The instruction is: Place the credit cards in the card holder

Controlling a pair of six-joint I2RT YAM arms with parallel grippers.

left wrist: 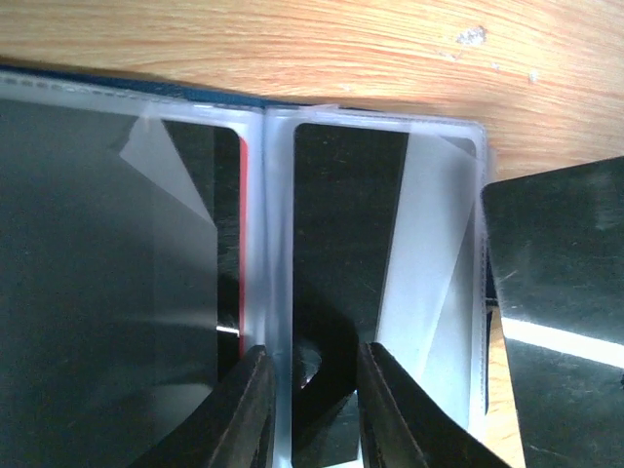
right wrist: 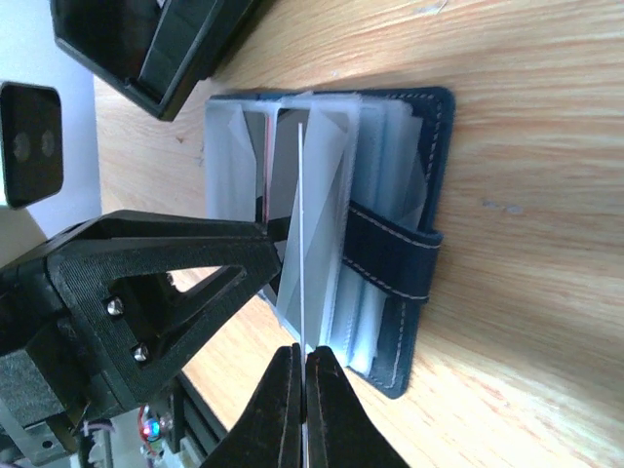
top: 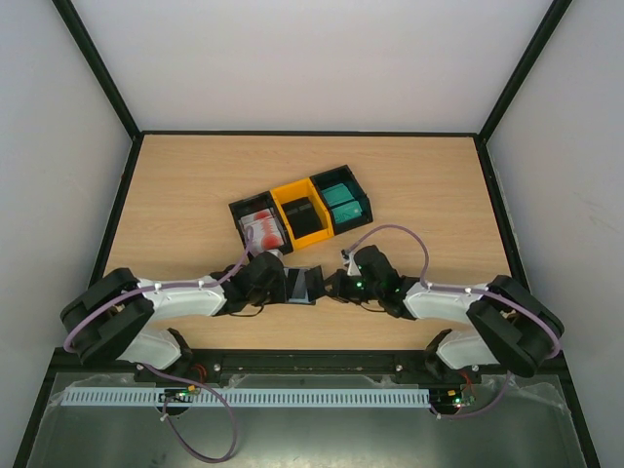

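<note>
The card holder [top: 297, 285] lies open, its clear sleeves [left wrist: 439, 283] and dark blue cover [right wrist: 392, 246] showing, with dark cards in some sleeves. My left gripper is over it, fingers part open above a sleeve with a dark card [left wrist: 336, 224]. My right gripper is shut on a black card, seen edge-on in its wrist view as a thin upright line above the holder and as a dark face [left wrist: 556, 302] at the right of the left wrist view.
Behind the holder stand three joined bins: black with red-and-white cards [top: 261, 226], yellow [top: 312, 233] with black cards, dark with teal cards [top: 341, 200]. Bare table surrounds them.
</note>
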